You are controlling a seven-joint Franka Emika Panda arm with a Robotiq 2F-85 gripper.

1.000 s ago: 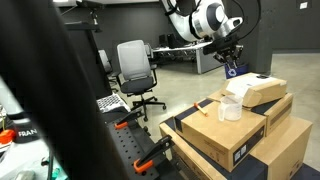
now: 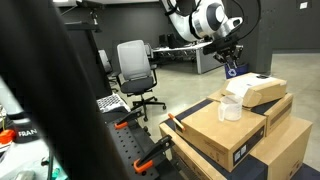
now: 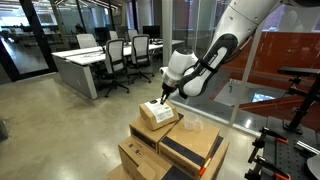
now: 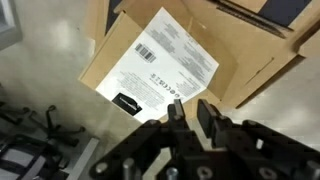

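Note:
My gripper stands open over a cardboard box, its two dark fingers apart with nothing between them. The box point(image 4: 122, 57) carries a large white label point(image 4: 160, 65) with a barcode and a black mark. In exterior view 1 this small box point(image 2: 266, 92) rests on the larger cartons, below and slightly right of the gripper. Beside it stands a translucent white container point(image 2: 231, 107). A thin orange stick point(image 2: 176, 123) lies at the left edge of the carton top. In exterior view 2 the labelled box point(image 3: 158, 113) sits left of the clear container point(image 3: 192, 122).
Larger cardboard cartons point(image 2: 220, 128) support these things. A grey office chair point(image 2: 137, 70) stands on the floor behind, to the left. Desks and more chairs point(image 3: 115, 52) are farther back. Open floor point(image 3: 65, 135) lies left of the cartons.
The orange stick has shifted across the carton top toward the near left edge. The arm, the labelled box and the container look unmoved.

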